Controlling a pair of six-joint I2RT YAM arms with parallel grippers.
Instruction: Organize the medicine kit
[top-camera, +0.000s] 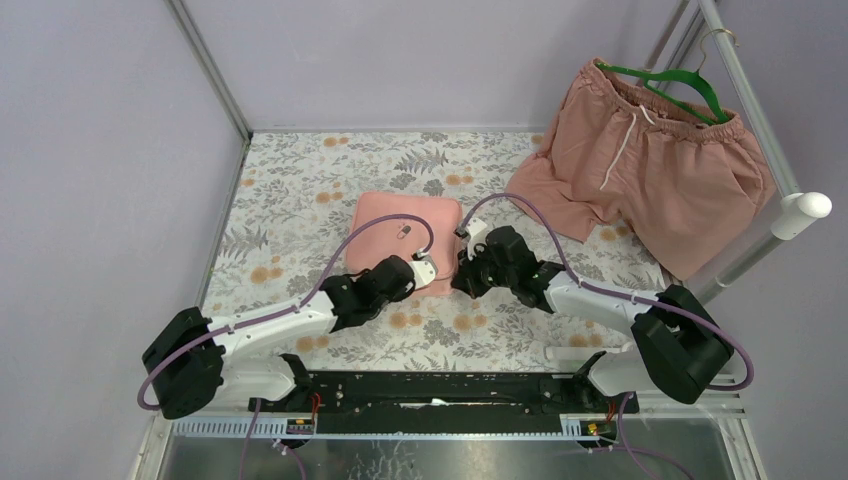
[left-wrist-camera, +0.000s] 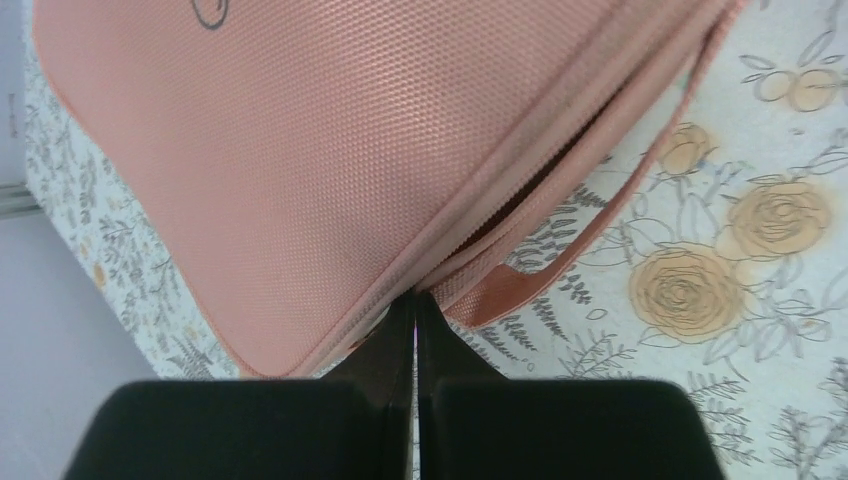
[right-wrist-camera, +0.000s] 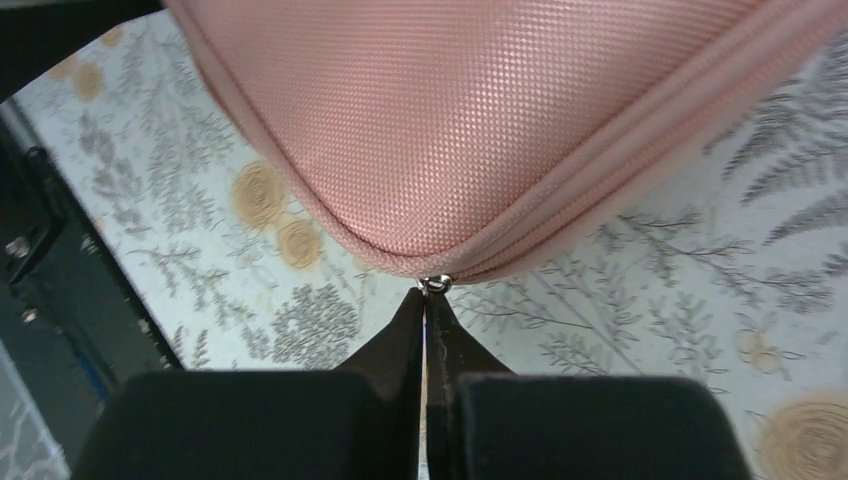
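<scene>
A pink fabric case (top-camera: 380, 225) with rounded corners lies on the floral mat in the middle, a small printed logo on its top. My left gripper is shut at the case's near edge, by the zipper band and a loose pink strap (left-wrist-camera: 530, 285); whether fabric is between its fingertips is hidden. My right gripper is shut at the case's right edge, its tips on a small silver zipper pull (right-wrist-camera: 435, 283).
Pink shorts (top-camera: 640, 170) on a green hanger (top-camera: 700, 85) hang from a white rail (top-camera: 760, 120) at the right. The mat (top-camera: 280, 190) is clear at back and left, bounded by walls.
</scene>
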